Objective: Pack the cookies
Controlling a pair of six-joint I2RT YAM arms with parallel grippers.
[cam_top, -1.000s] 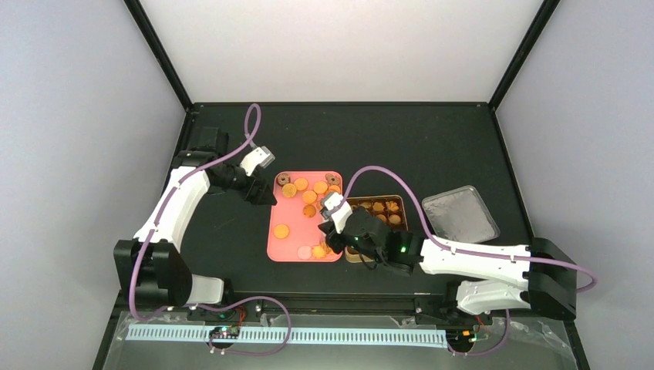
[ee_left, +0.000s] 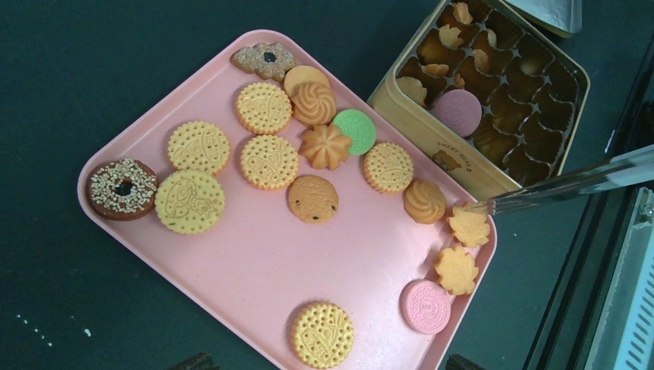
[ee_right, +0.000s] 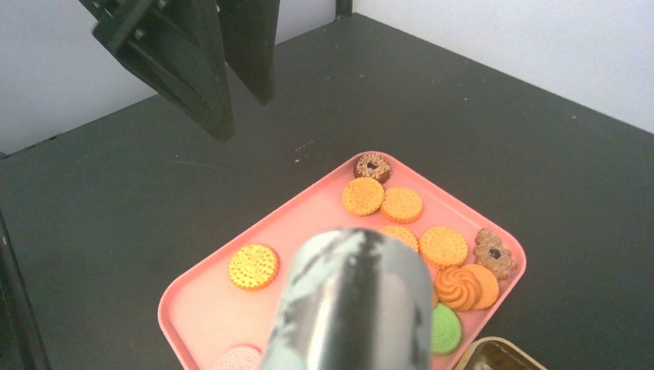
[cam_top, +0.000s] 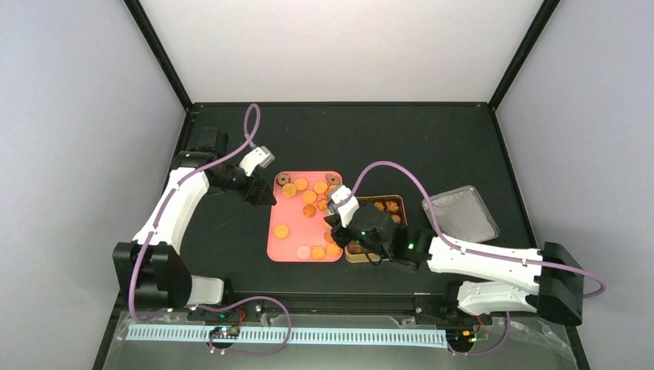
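Note:
A pink tray (ee_left: pixel 254 254) holds several cookies, among them a ring cookie (ee_left: pixel 123 189), a green cookie (ee_left: pixel 355 131), a pink cookie (ee_left: pixel 426 307) and two flower-shaped cookies. Beside it stands the gold cookie tin (ee_left: pixel 432 139) with compartments, where a mauve cookie (ee_left: pixel 457 112) lies. Over the tray's left edge, my left gripper (cam_top: pixel 266 202) is open and empty. My right gripper (cam_top: pixel 335 227) is above the tray's right edge, seemingly shut on a long silver tool (ee_left: pixel 586 181). The tool's tip appears by a flower cookie (ee_left: pixel 470 228); contact cannot be judged. The right fingers' grip is hidden.
To the right lies a frosted plastic lid (cam_top: pixel 461 214), clear of the tin. The right arm covers part of the tin from above. Behind the tray, the black table (cam_top: pixel 347 139) is free.
The right gripper has moved slightly right, toward the tin. More of the cookies at the tray's lower right now shows. My left arm is still.

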